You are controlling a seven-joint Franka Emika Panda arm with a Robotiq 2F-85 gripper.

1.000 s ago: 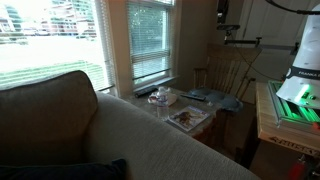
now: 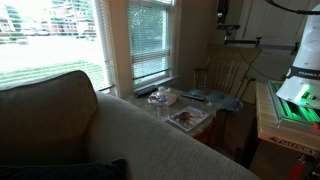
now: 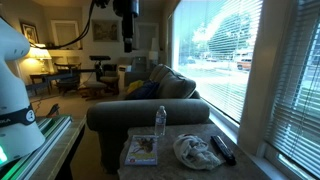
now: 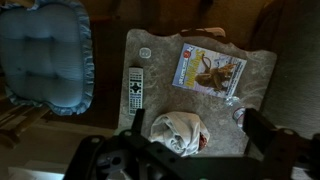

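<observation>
High above a small stone-topped table (image 4: 215, 115), my gripper points down with its two dark fingers wide apart and nothing between them. Exterior view 2 shows the gripper (image 3: 127, 44) hanging well clear of everything on the table. A picture-covered case or booklet (image 4: 208, 70) lies flat, also visible as the booklet (image 3: 141, 150) near the table's front. A crumpled white cloth (image 4: 178, 132) lies in the wrist view's lower middle. The grey remote (image 4: 135, 90) rests left of it; the clear bottle (image 3: 160, 121) stands upright beside the sofa arm.
A chair with a blue cushion (image 4: 45, 60) borders the table in the wrist view. The sofa (image 2: 150, 140) stands close along one side, and the window (image 3: 215, 60) is behind. A wooden bench (image 2: 280, 120) bears the arm's base. Air around the gripper is free.
</observation>
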